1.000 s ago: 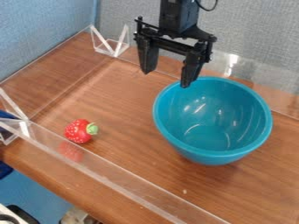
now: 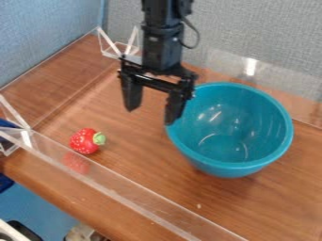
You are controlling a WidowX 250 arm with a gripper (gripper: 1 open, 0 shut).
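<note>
My gripper (image 2: 152, 99) is open, its two dark fingers pointing down over the wooden table at the upper left side of the teal bowl (image 2: 231, 134), with nothing between them. The right finger is at the bowl's near-left rim; whether it touches cannot be told. A red strawberry (image 2: 87, 140) lies on the table to the lower left of the gripper, apart from it. The bowl is empty.
Clear low barriers (image 2: 151, 203) edge the table at front and back, with white frames at the left corners. The table (image 2: 63, 85) has free room at the upper left and between strawberry and bowl.
My gripper has moved left and down, from above the bowl's back rim to beside its left side. The strawberry and bowl have not visibly moved.
</note>
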